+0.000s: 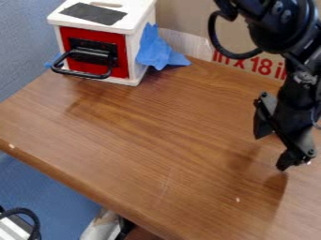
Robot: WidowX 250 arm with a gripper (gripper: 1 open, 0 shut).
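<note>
The black robot arm hangs down along the right edge, its gripper [273, 141] low over the right part of the wooden table. The finger parts angle down and to the left, casting a shadow on the wood; whether they are open or shut is unclear.
A white box with a red front [90, 52] and black handle stands at the back left, blue cloth [160, 52] beside it. Cardboard [194, 19] is behind the arm. The table's middle is clear; its front-left edge drops to a blue floor.
</note>
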